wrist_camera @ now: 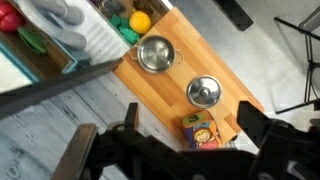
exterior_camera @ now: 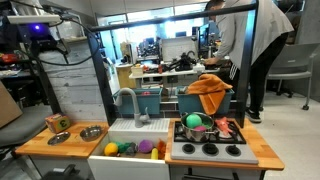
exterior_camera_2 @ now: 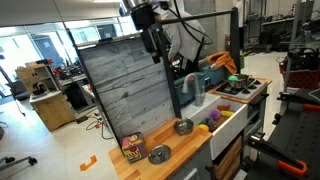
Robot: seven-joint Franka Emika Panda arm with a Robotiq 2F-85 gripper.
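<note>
My gripper is open, its two dark fingers wide apart with nothing between them. It hangs high above the left end of the wooden counter, seen in exterior view 2. Below, in the wrist view, are a small metal pot (wrist_camera: pixel 156 54) with handles, a round metal lid or dish (wrist_camera: pixel 204 92) and a colourful orange-red box (wrist_camera: pixel 200 130). The same box (exterior_camera: pixel 58 123) stands near the counter's back left, and the pot (exterior_camera: pixel 91 132) is closer to the sink.
A white sink (exterior_camera: pixel 125 167) holds several colourful toy foods. Right of it, a pot (exterior_camera: pixel 198 126) with a green item stands on the stove (exterior_camera: pixel 212 150). An orange cloth (exterior_camera: pixel 208 92) drapes over a teal bin. A dark frame and a grey plank wall (exterior_camera_2: pixel 130 85) border the counter.
</note>
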